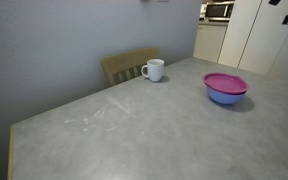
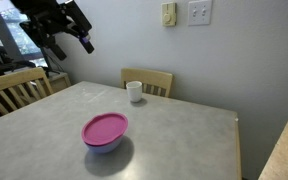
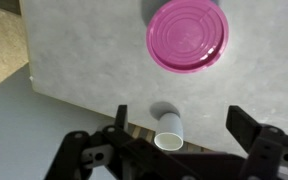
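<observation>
A blue bowl (image 1: 225,97) stands on the grey table, topped by a round pink lid (image 1: 226,83) that sits slightly tilted in the second exterior view. Farther back, near the table's edge, is a white mug (image 1: 155,70) standing upright. High over the table, my gripper (image 2: 73,49) hangs at the upper left of the second exterior view, well clear of bowl and mug. From the wrist, the open gripper shows wide-spread fingers with nothing held. The pink lid (image 3: 187,35) lies ahead of it, and the mug (image 3: 169,132) appears far below between the fingers.
A wooden chair (image 1: 130,65) stands against the table's far edge behind the mug, with another chair (image 2: 16,88) at the left of the second exterior view. A wall (image 2: 209,65) rises behind the table. Much of the table top (image 1: 114,135) is bare.
</observation>
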